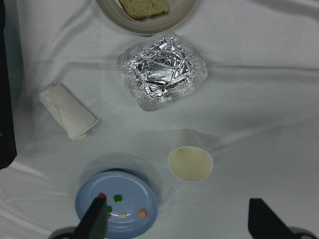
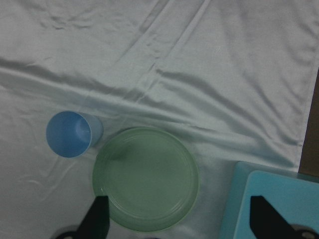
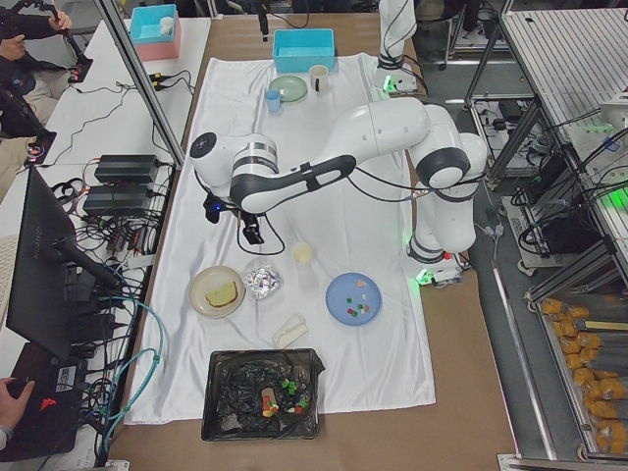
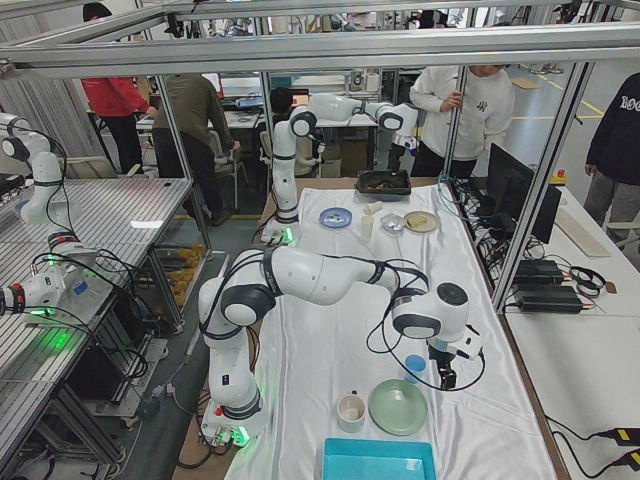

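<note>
My left gripper hangs open above a crumpled foil-and-plastic bundle (image 1: 160, 69), a plate with bread (image 1: 112, 12), a pale cup (image 1: 191, 162), a folded white item (image 1: 67, 110) and a blue plate (image 1: 130, 224) with several small coloured bits. My right gripper is open over the other end of the cloth, where a green plate (image 2: 146, 177), a blue cup (image 2: 72, 133) and a turquoise bin (image 2: 279, 194) lie below it.
A black lined tray (image 3: 226, 392) with scraps stands at the left arm's end of the table. A mug (image 4: 351, 412) stands beside the green plate. The middle of the cloth (image 4: 330, 350) is mostly clear. A monitor (image 3: 44, 275) and cables line one side.
</note>
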